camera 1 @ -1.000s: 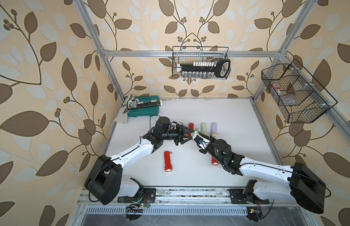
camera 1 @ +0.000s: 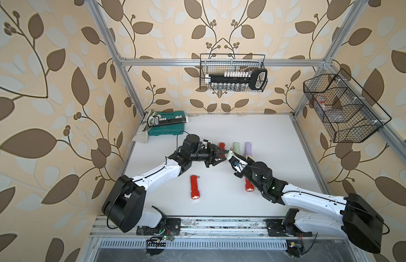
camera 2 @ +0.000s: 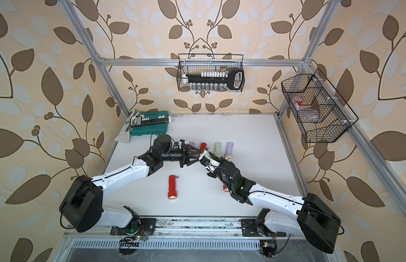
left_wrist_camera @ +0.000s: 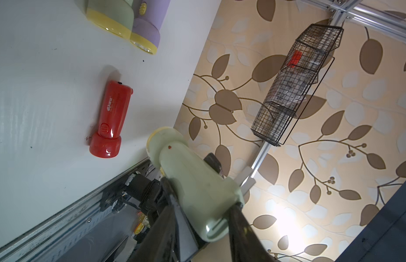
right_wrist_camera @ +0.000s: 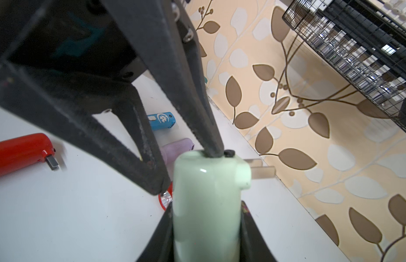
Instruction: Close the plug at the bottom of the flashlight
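Note:
A pale green flashlight (right_wrist_camera: 207, 209) is held off the table in my right gripper, whose dark fingers grip both sides. At its end, two flat plug prongs stick out sideways; the left wrist view shows the blurred prongs (left_wrist_camera: 247, 178) at that end of the flashlight (left_wrist_camera: 196, 183). My left gripper is part open over this end. One of its fingertips (right_wrist_camera: 214, 149) appears to touch the end face by a small black knob; the other hangs beside the body, apart from it. No gripping of the prongs shows.
A red flashlight (camera 1: 194, 187) lies at front left, another red flashlight (left_wrist_camera: 110, 118) partly under the right arm. Behind the grippers lie green (camera 1: 236, 149) and lilac (camera 1: 248, 149) flashlights. A green case (camera 1: 168, 129) stands at back left; the right rear table is clear.
Over the last second, both grippers have shifted slightly to the right together in the top left view. The flashlight has stayed in the right gripper.

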